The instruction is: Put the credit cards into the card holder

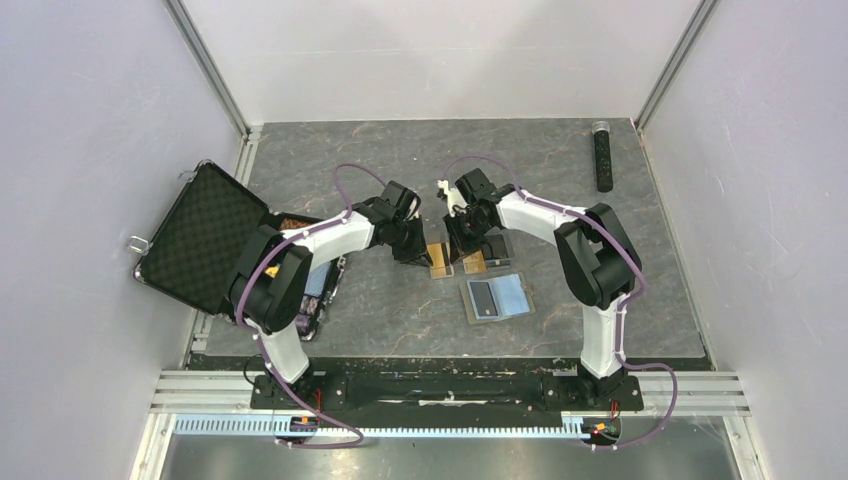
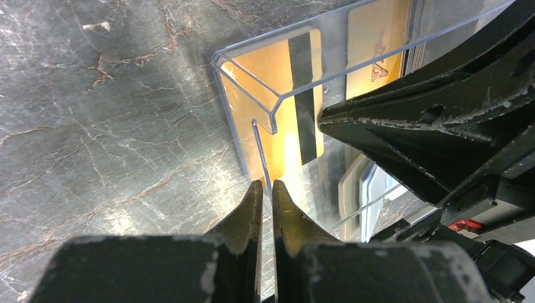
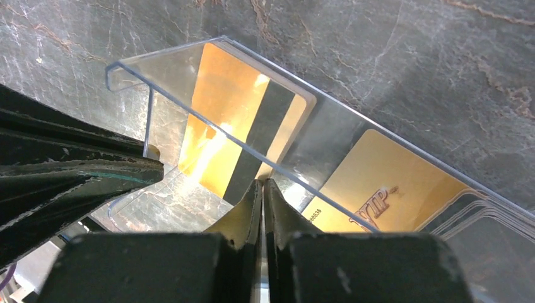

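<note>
The clear card holder (image 2: 340,57) lies on the grey table near the middle, with a gold black-striped card (image 2: 301,113) in its end compartment and another gold card (image 3: 391,177) in the compartment beside it. My left gripper is shut on the holder's clear end wall. My right gripper is shut at the holder's long side, by the striped card's edge, with nothing visible held between its fingers; in the left wrist view its black body covers part of the holder.
An open black case (image 1: 200,240) lies at the left. A pale blue item with a dark panel (image 1: 508,295) lies just in front of the holder. A microphone (image 1: 603,160) stands or lies at the back right. Apart from the microphone, the table's back is clear.
</note>
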